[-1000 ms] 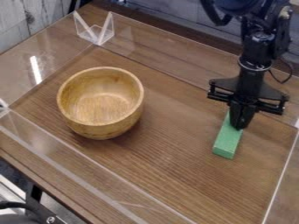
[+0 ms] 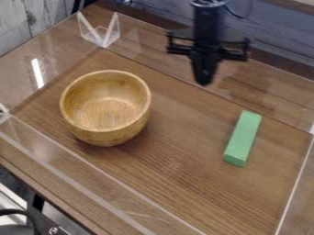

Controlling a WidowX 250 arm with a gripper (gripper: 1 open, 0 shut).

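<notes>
My black gripper (image 2: 207, 48) hangs over the back middle of the wooden table, blurred, with nothing visible between its fingers; whether they are shut is hard to make out. A green block (image 2: 241, 138) lies flat on the right side of the table, in front of and below the gripper, apart from it. A tan bowl (image 2: 106, 126) sits at the left middle of the table.
A clear plastic holder (image 2: 101, 27) stands at the back left. Pale rails run along the table's edges (image 2: 44, 81). The centre and front of the table (image 2: 178, 184) are bare wood.
My gripper has risen and moved back and to the left, away from the green block, which now lies uncovered at the right.
</notes>
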